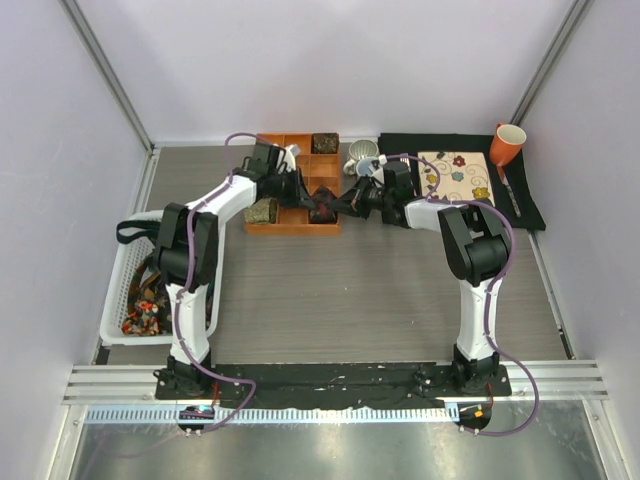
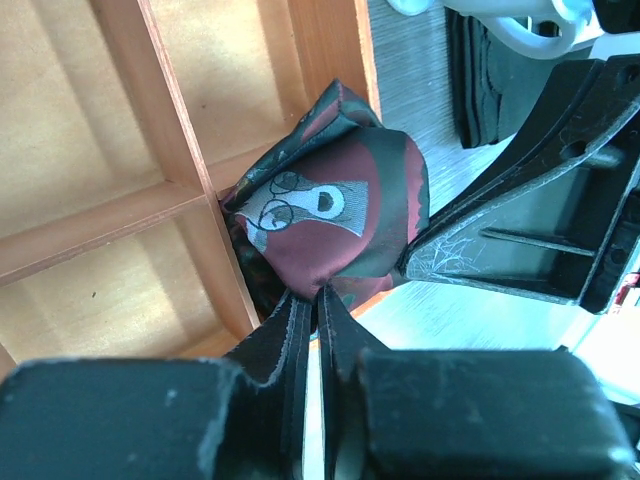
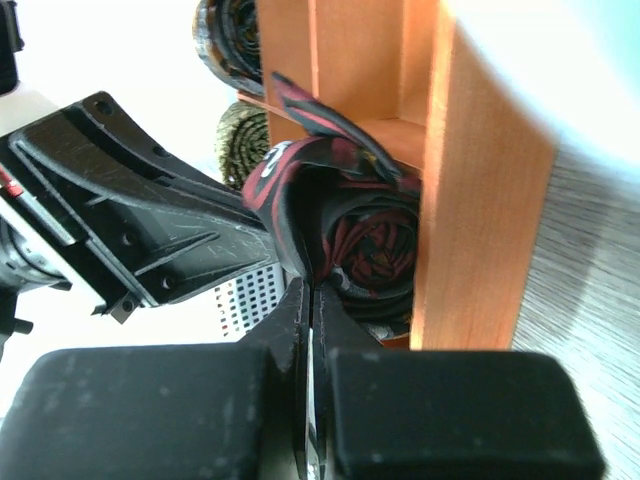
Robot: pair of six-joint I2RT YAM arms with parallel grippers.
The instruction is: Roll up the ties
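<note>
A dark tie with maroon and green patterning (image 1: 323, 206) sits rolled in the front right compartment of the wooden box (image 1: 290, 229). Its spiral end shows in the right wrist view, with a loose flap standing up over the roll (image 3: 345, 225). From the left, my left gripper is shut, fingertips against the tie's cloth (image 2: 325, 235). My right gripper is shut too, its tips touching the same tie from the right side. Whether either one pinches a fold of cloth is hard to see.
Other rolled ties lie in the box's back right (image 1: 325, 143) and front left (image 1: 262, 211) compartments. A white basket (image 1: 112, 285) with loose ties stands at the left. White cups (image 1: 362, 150) and a black mat with an orange mug (image 1: 507, 145) are to the right. The front table is clear.
</note>
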